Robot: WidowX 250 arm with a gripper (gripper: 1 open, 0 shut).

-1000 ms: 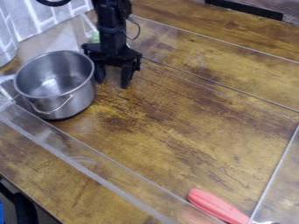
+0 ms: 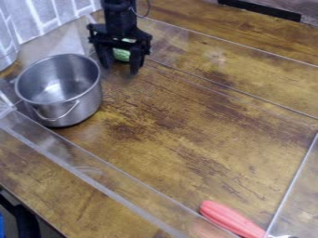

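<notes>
My black gripper point(image 2: 119, 45) is at the upper left of the camera view, its fingers pointing down just behind and right of a large steel pot point(image 2: 59, 85). A green object point(image 2: 122, 56) is partly hidden behind the gripper, at or between its fingers; whether the fingers hold it I cannot tell.
The wooden table point(image 2: 199, 112) is mostly bare to the centre and right. A red-pink handled tool point(image 2: 230, 219) lies at the lower right. Clear strips or panels run along the table's edges, and a white wall stands at the top left.
My gripper has moved slightly back, lifting away from its spot beside the pot's right side. The pot has not visibly moved.
</notes>
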